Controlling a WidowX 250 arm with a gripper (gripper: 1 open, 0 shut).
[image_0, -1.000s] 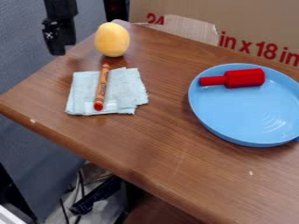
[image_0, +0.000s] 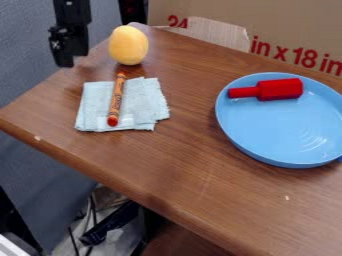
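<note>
My black gripper (image_0: 64, 50) hangs at the top left, over the table's left edge, left of a yellow egg-shaped object (image_0: 128, 45); whether its fingers are open is unclear. An orange crayon-like stick (image_0: 116, 100) lies on a folded pale-blue cloth (image_0: 143, 105). On the right, a red rolling-pin-like object (image_0: 278, 89) lies on a blue plate (image_0: 278, 135).
The wooden table (image_0: 187, 190) has free room in its middle and near part. A cardboard box (image_0: 294, 30) stands along the back. Cables and floor clutter show below the table's left edge.
My gripper has shifted slightly over the last second, a little lower and to the right. The objects on the table have not moved.
</note>
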